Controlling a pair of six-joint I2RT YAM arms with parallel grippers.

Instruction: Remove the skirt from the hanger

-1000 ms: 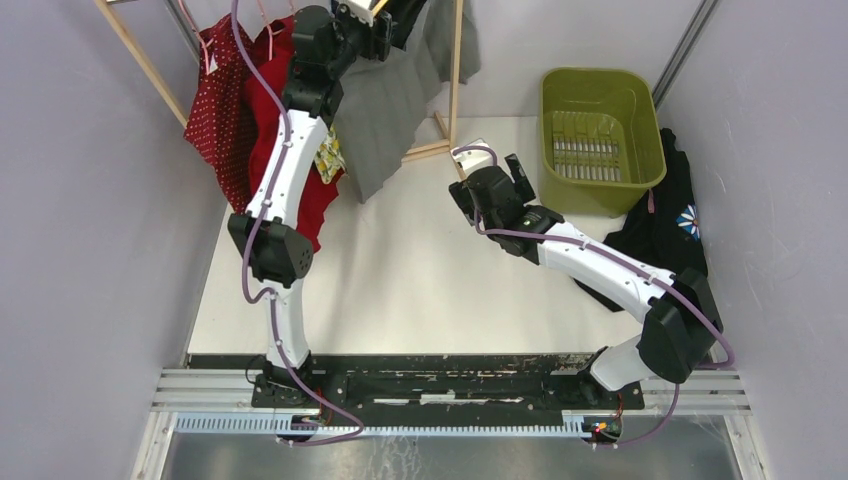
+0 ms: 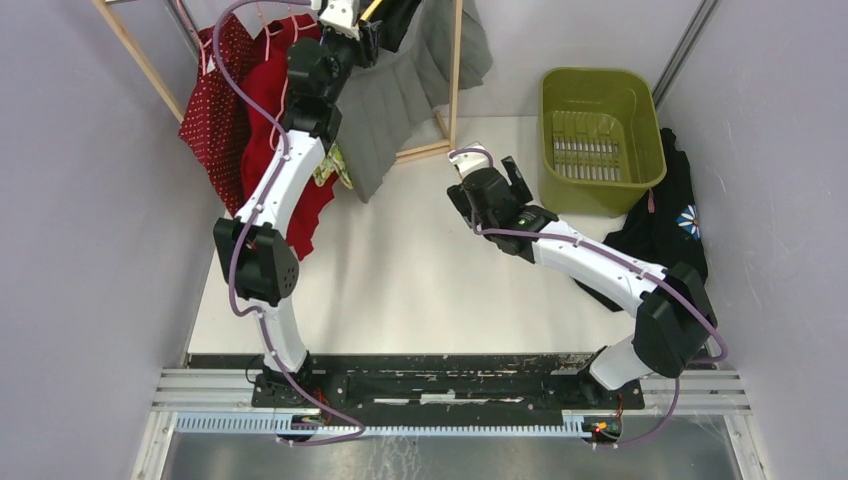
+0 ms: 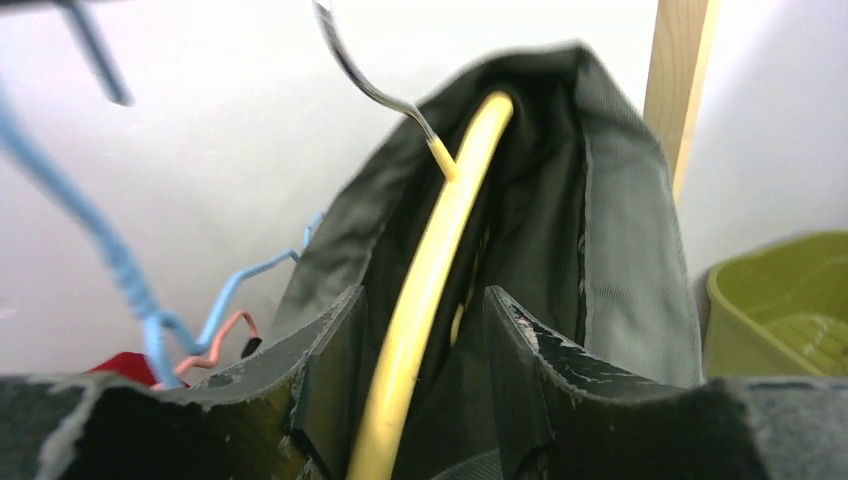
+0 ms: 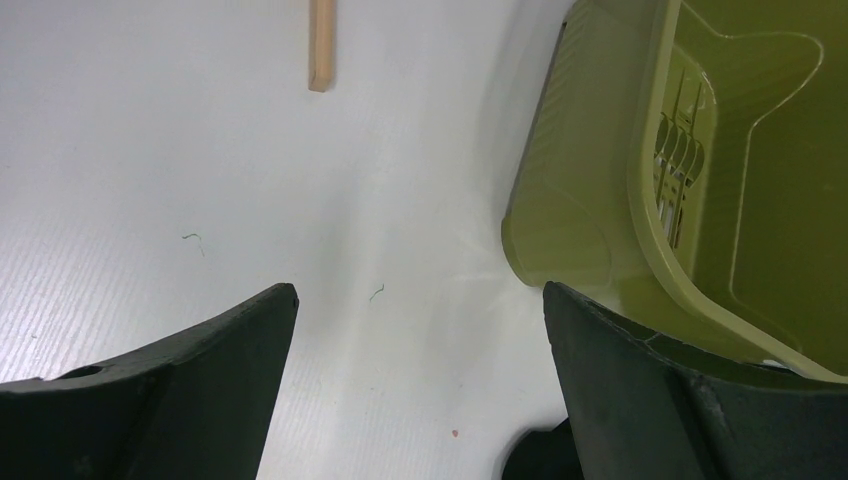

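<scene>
My left gripper is up at the rack, its fingers part open around a yellow hanger (image 3: 440, 240) with a metal hook. A grey garment, dark inside, hangs round that hanger. In the top view the grey garment (image 2: 390, 120) hangs below my left wrist, beside red garments (image 2: 270, 90). My right gripper stands open over the bare white table, next to the green bin, with nothing between its fingers.
The green bin (image 2: 600, 140) stands at the back right, with black cloth (image 2: 650, 250) beside it. A wooden rack post (image 2: 455, 70) rises at the back. The middle and front of the table are clear.
My left arm has shifted slightly left in the top view, and the grey garment has swayed a little. The right arm has barely moved.
</scene>
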